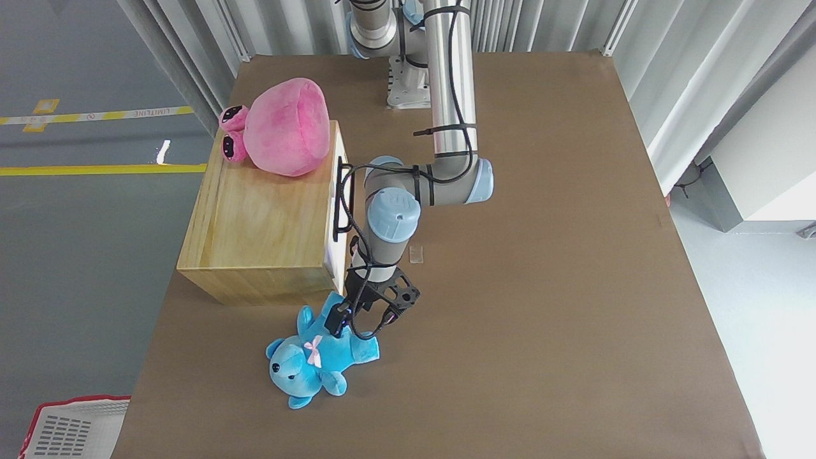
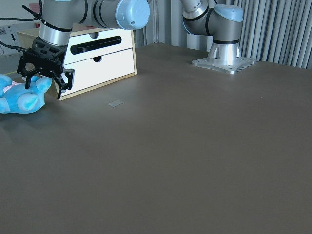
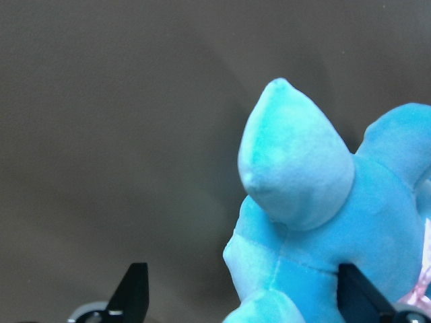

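A blue plush bear [image 1: 304,363] with a pink bow lies on the brown table in front of the wooden drawer box [image 1: 256,229]. My gripper [image 1: 359,321] is down at the bear's legs, overlapping it in the front view. In the left view the gripper [image 2: 43,85] hangs beside the bear [image 2: 27,101]. In the wrist view the fingers stand wide apart, one against the bear's blue body [image 3: 357,222], the other over bare table. The gripper is open.
A pink plush toy [image 1: 287,126] sits on the box top. A white basket [image 1: 76,432] stands off the table at the front left. The table's middle and right [image 1: 551,291] are clear.
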